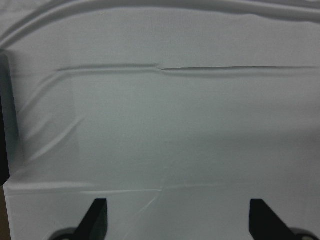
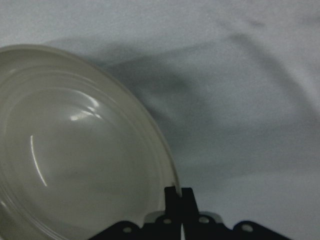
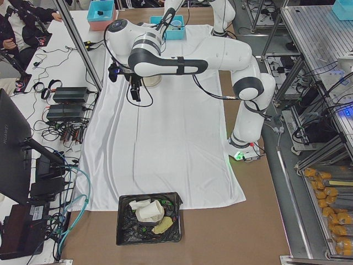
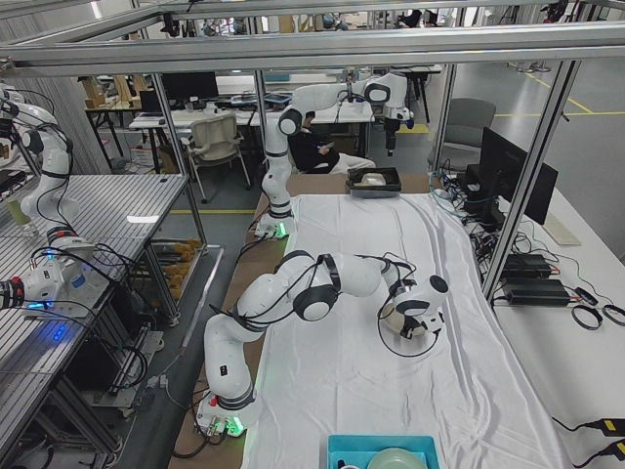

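A cream plate fills the left of the right wrist view; in the camera right view it is largely hidden under the right arm. My right gripper is shut on the plate's rim at its near right side, low over the white cloth. My left gripper hangs high above the cloth, open, with nothing between its fingers.
A black bin with cups and scraps stands past one end of the cloth. A blue tub with a plate stands at the other end. A monitor, cables and black boxes crowd the side table. The cloth's middle is largely clear.
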